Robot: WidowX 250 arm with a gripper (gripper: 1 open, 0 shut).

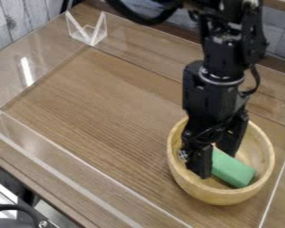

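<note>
A wooden bowl (191, 187) sits at the right front of the table with a green block (233, 169) lying inside it. My black gripper (213, 153) reaches down into the bowl over the block's left part, which it partly hides. The fingers are open; whether the fingers touch the block cannot be made out.
The wooden table (97, 116) is mostly clear to the left and centre. A small clear plastic holder (88, 28) stands at the back left. A wall runs along the back, and black cables lie at the front left corner.
</note>
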